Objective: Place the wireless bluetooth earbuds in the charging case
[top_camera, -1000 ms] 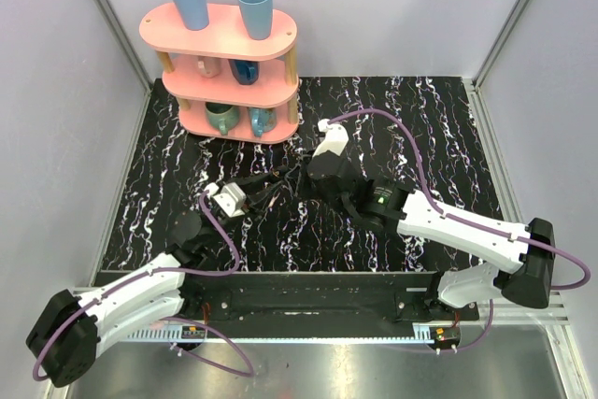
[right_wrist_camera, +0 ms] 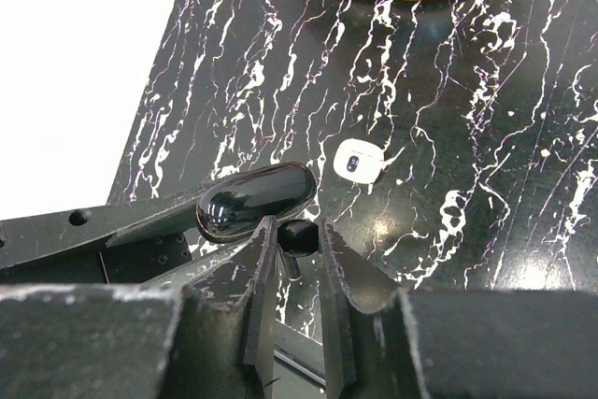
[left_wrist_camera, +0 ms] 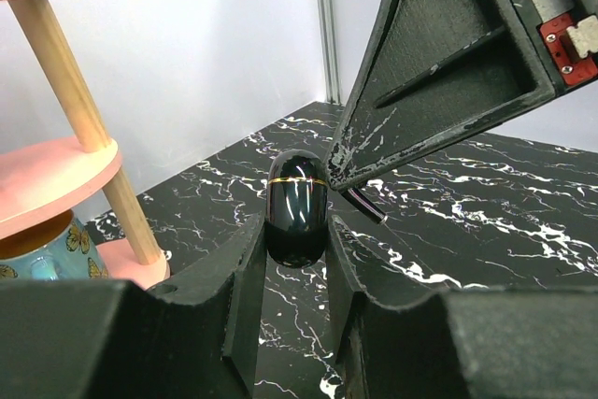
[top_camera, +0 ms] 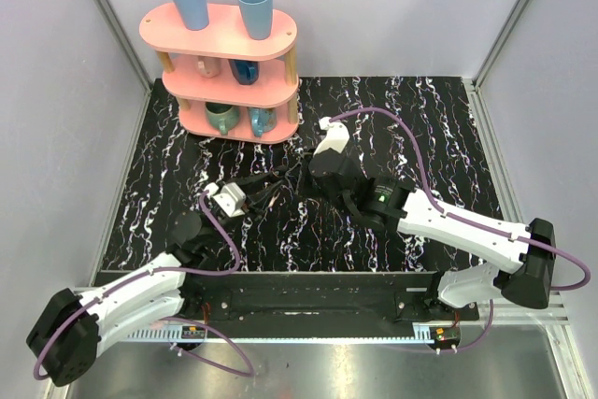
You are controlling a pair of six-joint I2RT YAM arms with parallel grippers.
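Note:
My left gripper is shut on a glossy black capsule-shaped charging case [left_wrist_camera: 295, 203] with a gold band, held upright between its fingertips. My right gripper is shut on a small black earbud [right_wrist_camera: 298, 235], just beside the long black case [right_wrist_camera: 254, 197] in the right wrist view. In the top view the two grippers [top_camera: 280, 177] meet above the marble surface, the right one coming from the lower right, partly hiding what both hold. Whether earbud and case touch is unclear.
A pink three-tier shelf [top_camera: 218, 31] with cups and mugs stands at the back left. A small white square object [right_wrist_camera: 359, 161] lies on the marble table [top_camera: 439, 137] below the grippers. The table's right side is clear.
The right arm has shifted very slightly; otherwise both grippers hold nearly the same place in the top view.

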